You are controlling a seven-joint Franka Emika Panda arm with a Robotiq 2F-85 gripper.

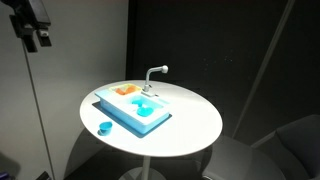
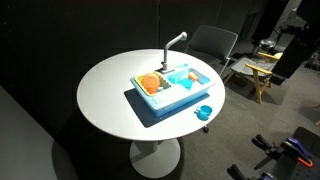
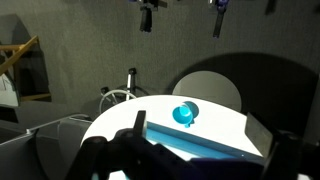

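High at the left of exterior view 1, my gripper hangs open, well above the table and off to one side. The wrist view looks down past the parted fingers, with nothing held between them. A small blue cup stands on the white round table near its edge, outside the blue-and-white sink tub. Seen from above, the cup lies beyond the tub's blue side. Inside the tub are blue pieces and an orange piece.
A grey faucet rises behind the tub. Chairs stand around the table, one grey in exterior view 2. The table's left part is bare in that view.
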